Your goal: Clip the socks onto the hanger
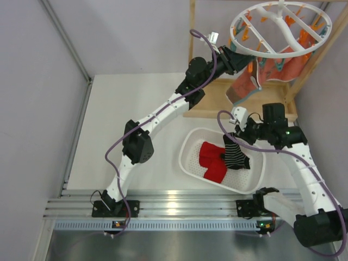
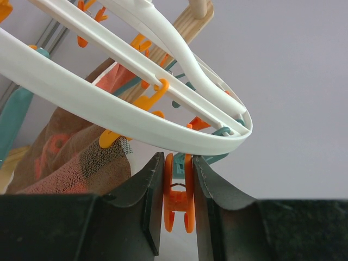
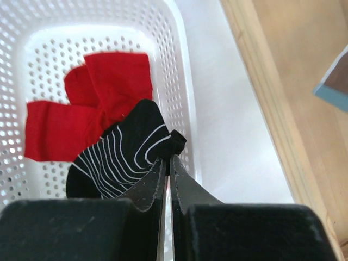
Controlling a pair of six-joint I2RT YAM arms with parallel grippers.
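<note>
In the left wrist view, my left gripper is shut on an orange clip (image 2: 179, 201) that hangs below the rim of the white round hanger (image 2: 103, 107). The right gripper is shut on the end of a black sock (image 3: 122, 149) with white stripes. From above, that sock (image 1: 235, 154) stretches up out of the white basket (image 1: 187, 169) toward the gripper, its lower part still over the basket. Red socks (image 1: 216, 170) lie folded inside the basket. Patterned brown and red socks (image 2: 70, 152) hang from the hanger.
Other orange and teal clips surround the hanger's rim. A wooden stand (image 1: 215, 100) frames the hanger at the back. The white table (image 1: 125, 103) is clear on the left.
</note>
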